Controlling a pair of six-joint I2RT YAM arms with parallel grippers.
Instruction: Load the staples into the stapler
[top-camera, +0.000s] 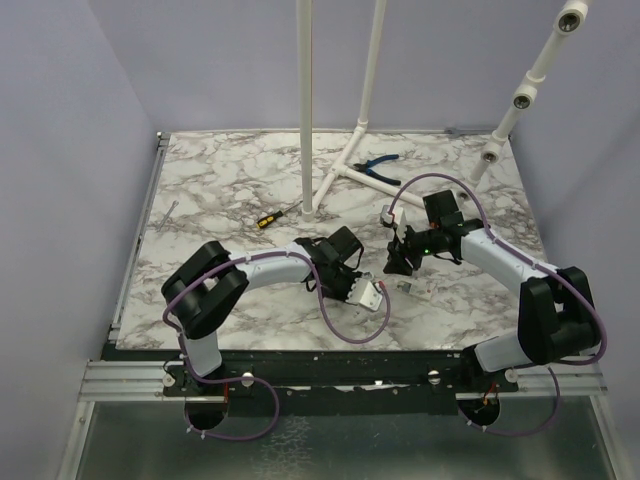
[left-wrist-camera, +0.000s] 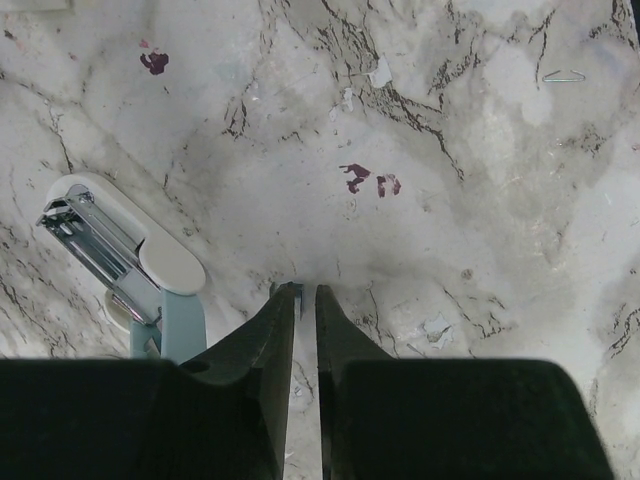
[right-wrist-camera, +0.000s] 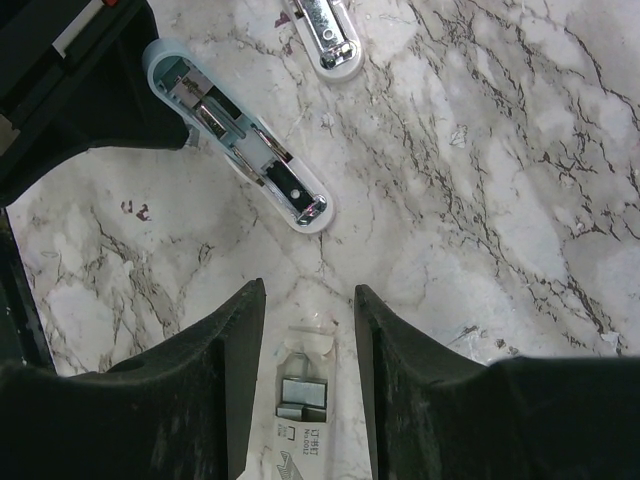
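Note:
The opened stapler lies on the marble top, its pale blue body and white half spread apart; the left wrist view shows part of this stapler (left-wrist-camera: 130, 255). My left gripper is beside its hinge end, fingers a narrow gap apart. A small grey metal piece, seemingly staples (left-wrist-camera: 289, 289), shows at the left fingertip; whether both fingers grip it cannot be told. This grey piece (right-wrist-camera: 192, 137) also shows in the right wrist view. My right gripper stands open above the staple box (right-wrist-camera: 300, 432), nothing held.
At the back lie blue pliers (top-camera: 375, 167) and a yellow-black screwdriver (top-camera: 272, 217), near a white pipe stand (top-camera: 340, 165). A loose staple (left-wrist-camera: 564, 77) lies on the marble. Bare tabletop spreads right of the stapler in the right wrist view.

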